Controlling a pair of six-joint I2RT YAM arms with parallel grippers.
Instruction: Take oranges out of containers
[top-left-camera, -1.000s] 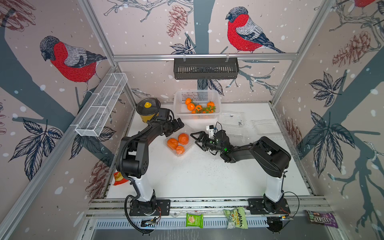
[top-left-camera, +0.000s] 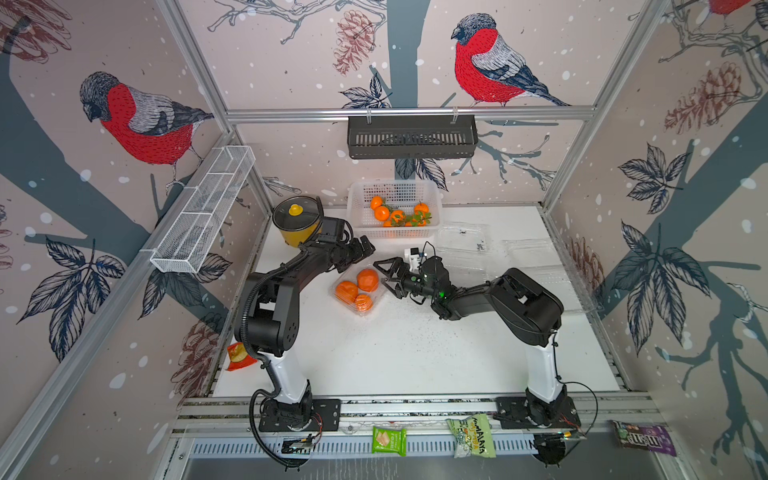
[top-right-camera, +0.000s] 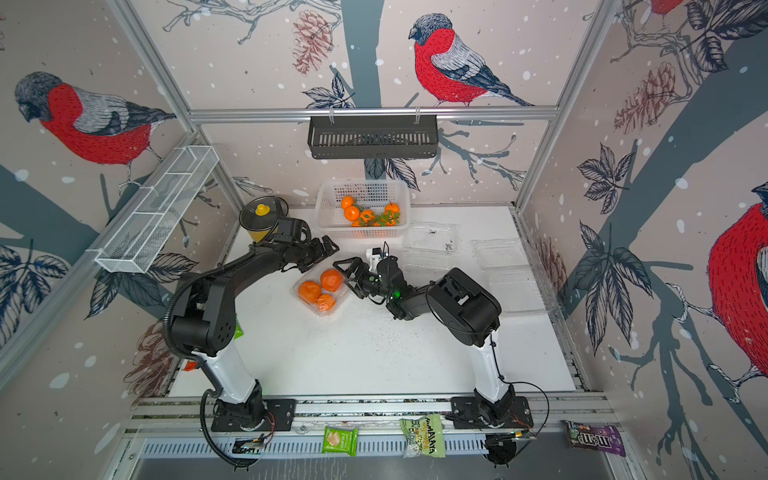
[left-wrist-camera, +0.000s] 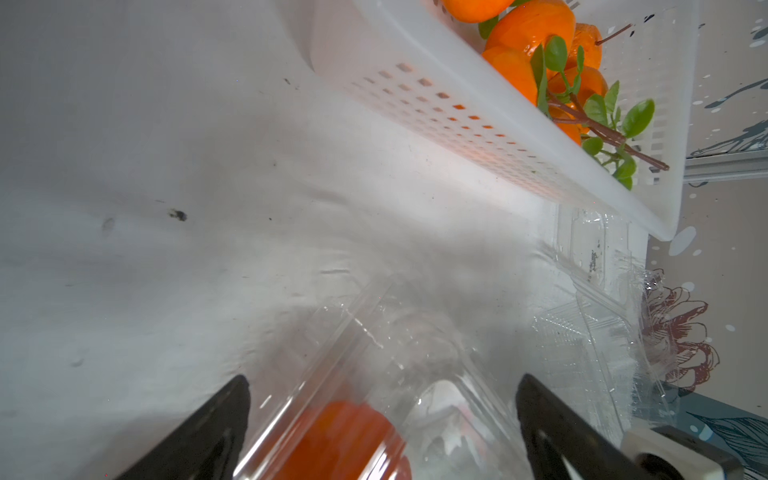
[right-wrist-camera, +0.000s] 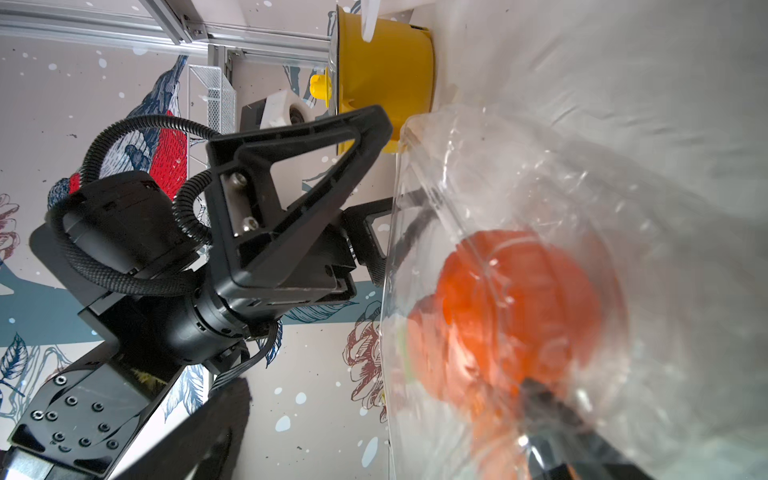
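Three large oranges (top-left-camera: 368, 279) sit in a clear plastic container (right-wrist-camera: 456, 148) on the left half of the table. My left gripper (top-left-camera: 357, 259) is open at its back left side. In the left wrist view, the container's clear edges (left-wrist-camera: 356, 328) rise between the left fingers, with an orange (left-wrist-camera: 340, 440) behind the plastic. On the other side, my right gripper (top-left-camera: 383, 277) is open close to the container. One right finger (right-wrist-camera: 560, 428) overlaps the plastic in the right wrist view; whether it touches is unclear. I cannot tell whether the lid is closed.
A white basket (top-left-camera: 353, 209) with several small oranges stands behind. Empty clear containers (top-left-camera: 462, 237) lie at the back right. A yellow pot (top-left-camera: 297, 237) is at the back left. The front of the table is free in the middle, with a red snack packet at the left.
My right gripper has moved left, closer to the container. The left gripper has shifted slightly right. The container and its oranges have shifted a little right and toward the front.
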